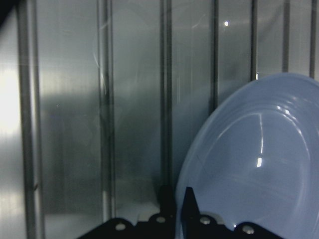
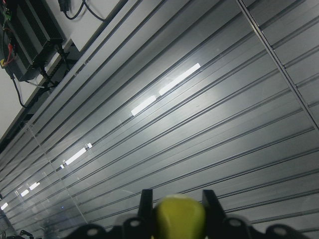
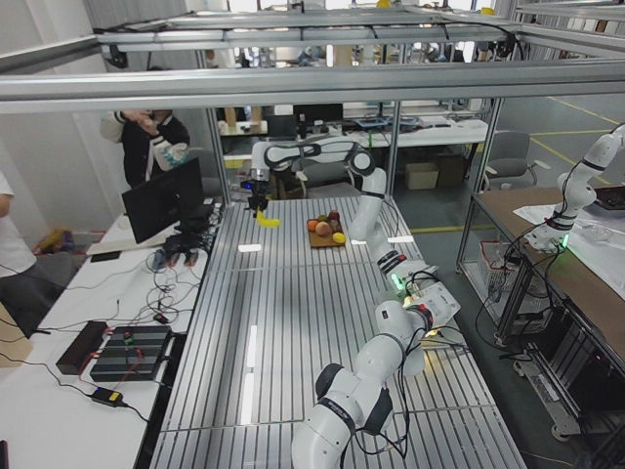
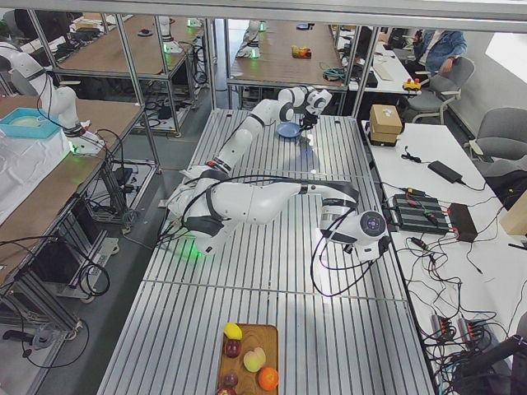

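My right gripper (image 3: 258, 207) holds a yellow banana (image 3: 268, 222) above the far left of the slatted table (image 3: 264, 332); in the right wrist view the banana's yellow end fills the space between the fingers. At the opposite end, in the camera right view, my left gripper (image 4: 306, 125) is at a blue plate (image 4: 287, 130). The left wrist view shows its fingers close together on either side of the plate's rim (image 1: 197, 144).
A wooden tray (image 3: 326, 241) of mixed fruit stands right of the banana. A monitor (image 3: 161, 200), cables and black boxes crowd the neighbouring white desk. Both arms span the table's right side in the camera left view; its middle has free room.
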